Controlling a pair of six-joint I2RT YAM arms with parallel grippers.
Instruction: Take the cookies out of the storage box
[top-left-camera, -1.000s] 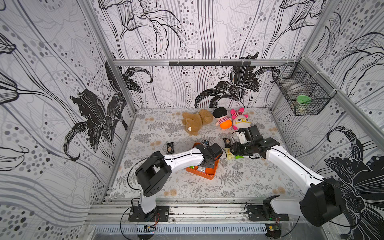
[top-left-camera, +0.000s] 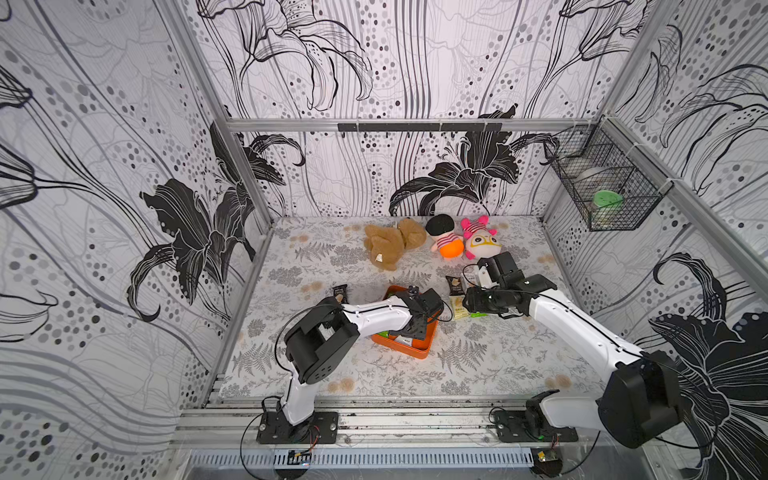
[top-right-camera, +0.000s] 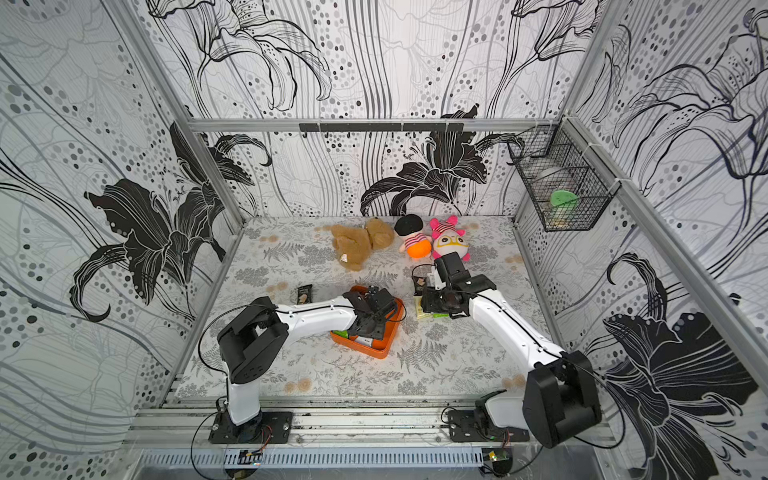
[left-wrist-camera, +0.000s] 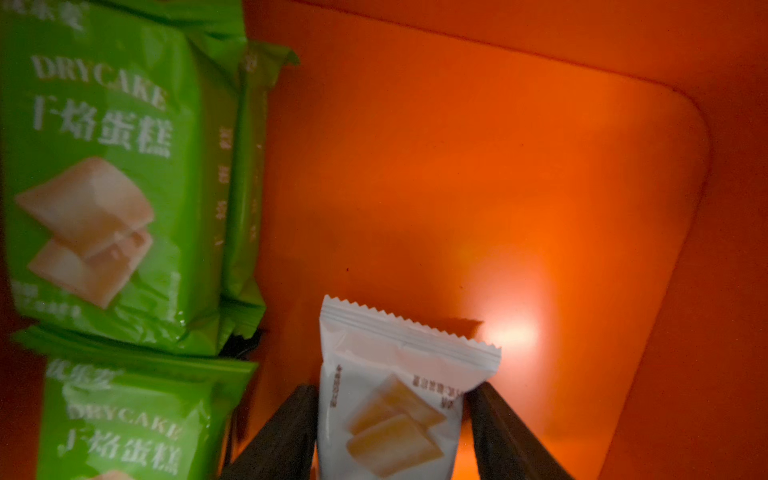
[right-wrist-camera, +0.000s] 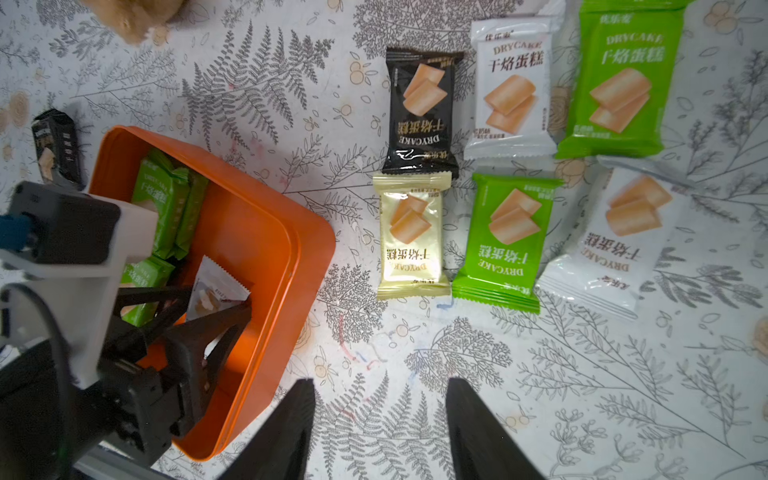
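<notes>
A white cookie packet (left-wrist-camera: 400, 400) lies in the orange storage box (left-wrist-camera: 480, 176). My left gripper is down in the box, part open, with one finger on each side of this packet; its sides look uncrushed, and whether the fingers touch it is hard to tell. Three green cookie packets (left-wrist-camera: 104, 176) show along the box's left side in the left wrist view. Over the bare cloth right of the box, my right gripper stands open and empty.
Several packets lie on the cloth right of the box, among them a black packet (right-wrist-camera: 421, 112) and a yellow packet (right-wrist-camera: 412, 236). Another black packet (top-left-camera: 340, 294) is left of the box. A brown bear (top-left-camera: 388, 244) and plush toys (top-left-camera: 481, 240) sit behind.
My left arm's elbow has shifted slightly to the right, while its gripper stays over the box. The right arm has hardly moved.
</notes>
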